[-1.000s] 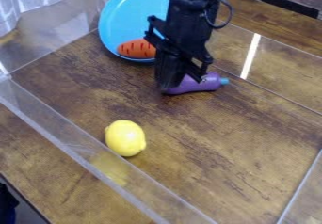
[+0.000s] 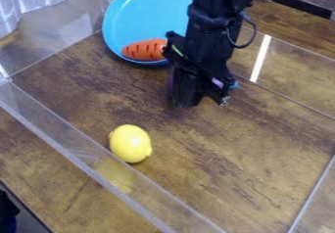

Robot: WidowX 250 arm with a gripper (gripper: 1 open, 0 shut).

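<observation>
The black gripper (image 2: 191, 90) is low over the middle of the wooden surface, shut, with nothing clearly visible between its fingers. A purple object (image 2: 171, 84) is mostly hidden behind it, only small bits showing. A blue plate (image 2: 139, 17) lies at the back left, with an orange carrot (image 2: 144, 50) at its near edge. A yellow lemon (image 2: 129, 144) lies at the front left.
Clear plastic walls (image 2: 85, 147) border the surface along the left front and the right. Bare wood (image 2: 229, 168) spans the front right.
The gripper has moved right and a little toward the camera, covering most of the purple object that showed to its right before.
</observation>
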